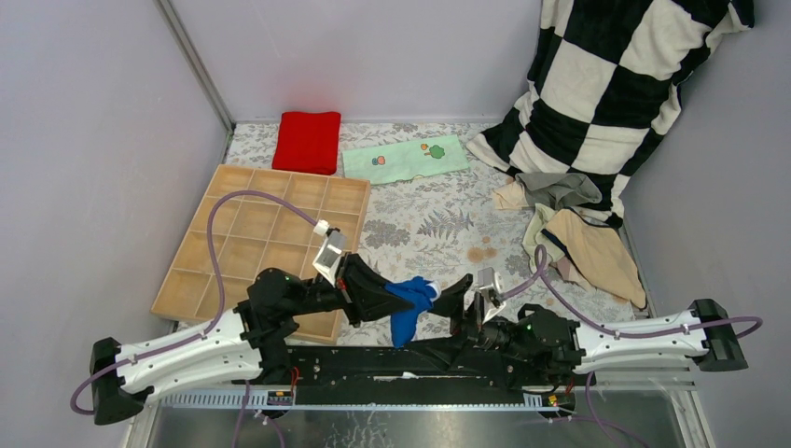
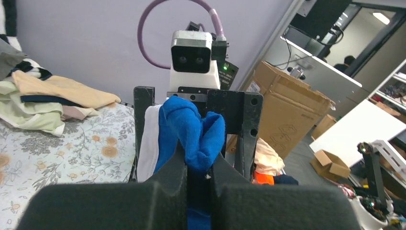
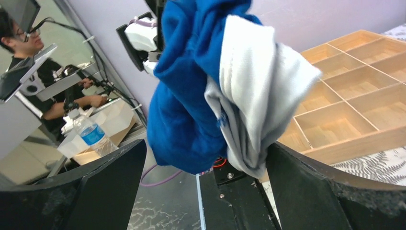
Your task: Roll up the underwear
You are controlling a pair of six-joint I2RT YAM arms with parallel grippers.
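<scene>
Blue underwear (image 1: 408,303) with a white band hangs bunched above the front of the table. My left gripper is shut on it, the cloth pinched between its fingertips. From the right, my right gripper (image 1: 443,322) faces the bundle with wide open fingers. In the right wrist view the blue cloth and its white band (image 3: 253,72) fill the space ahead of and between the fingers. Behind the bundle, the left wrist view shows the right gripper's two fingers on either side of it. Whether they touch the cloth I cannot tell.
A wooden compartment box (image 1: 252,233) stands empty at the left. Behind it lie a folded red cloth (image 1: 308,142) and a mint cloth (image 1: 406,161). Several loose garments (image 1: 597,247) are heaped at the right, by a checkered blanket (image 1: 606,89). The table's middle is clear.
</scene>
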